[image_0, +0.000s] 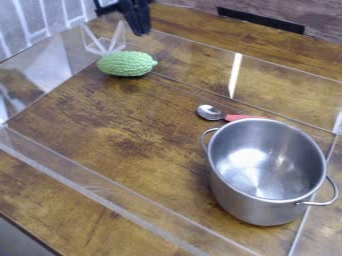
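Note:
A pale green, bumpy bitter melon (126, 64) lies on the wooden table near the back left. My black gripper (134, 27) is above it at the top edge of the view, mostly cut off, apart from the melon; whether it is open or shut is unclear. A steel pot (265, 170) with two handles stands at the right front. A spoon (211, 113) with a red handle lies behind the pot.
Clear plastic walls (107, 203) edge the work area. The middle and left front of the wooden table (107, 140) are bare. A white strip (234, 75) is at the back.

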